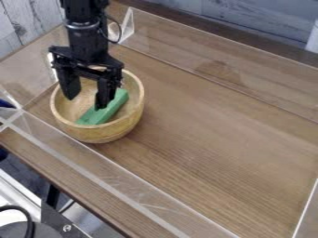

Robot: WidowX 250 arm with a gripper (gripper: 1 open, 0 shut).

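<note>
A tan bowl [122, 131] stands on the wooden table at the left, with a green oblong object [99, 114] lying inside it. My black gripper [87, 90] hangs from above over the bowl, its fingertips down at the bowl's left and back part, left of and behind the green object. It is open, and I see nothing held in it.
The wooden table [211, 139] is bare to the right of and in front of the bowl. Whitish edging runs along the table's left side, and a black cable or round part [13, 223] shows at the lower left corner.
</note>
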